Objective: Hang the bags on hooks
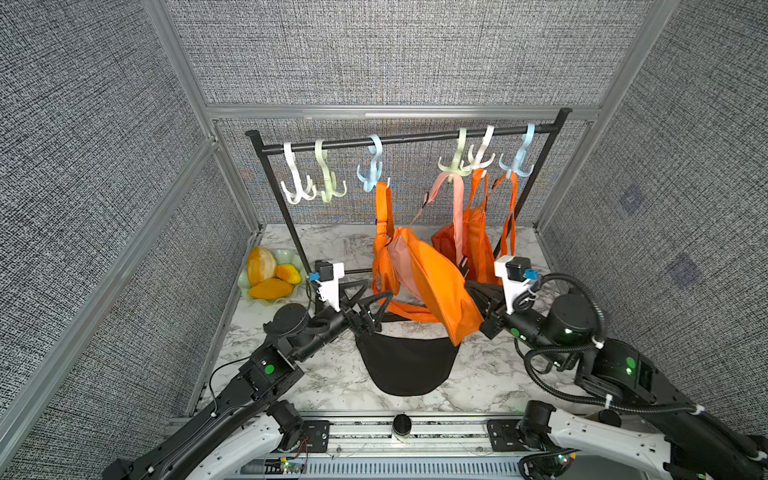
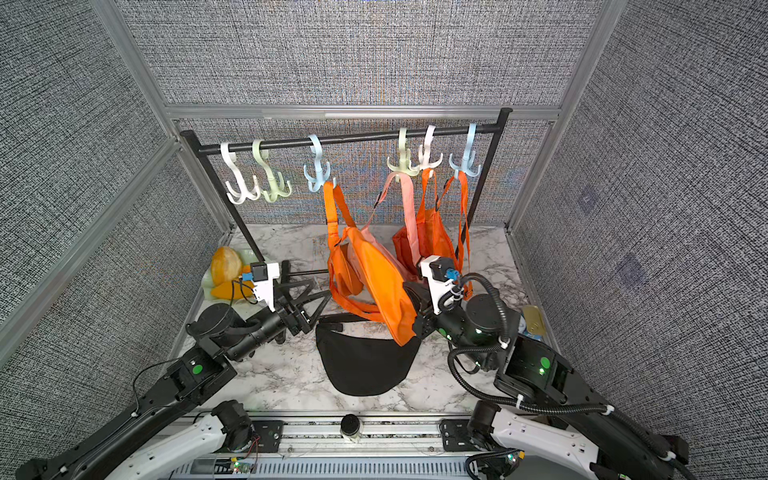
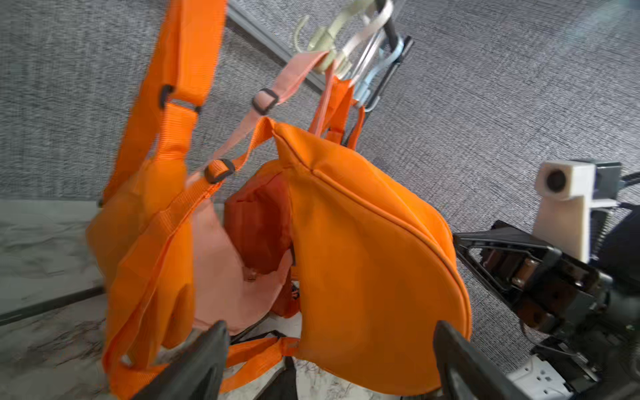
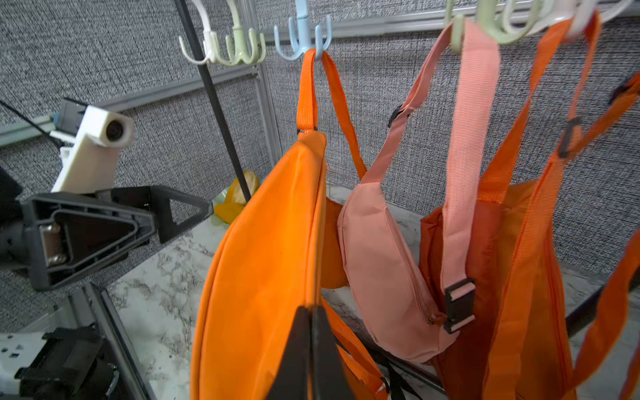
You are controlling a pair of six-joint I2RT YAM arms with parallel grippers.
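An orange bag is lifted at the middle, slanting in front of the hanging bags, its strap trailing low. My right gripper is shut at its side; the bag's fabric runs up to the fingertips in the right wrist view. My left gripper stands open just left of the bag, nothing between its fingers. Behind, an orange bag hangs from a blue hook, a pink bag from a green hook, and orange bags at the right. A black bag or flap lies on the floor.
The black rack spans the back; the white hook and green hook at left are empty. A bowl of yellow fruit sits at left. Cans stand at right. The marble front-left surface is mostly clear.
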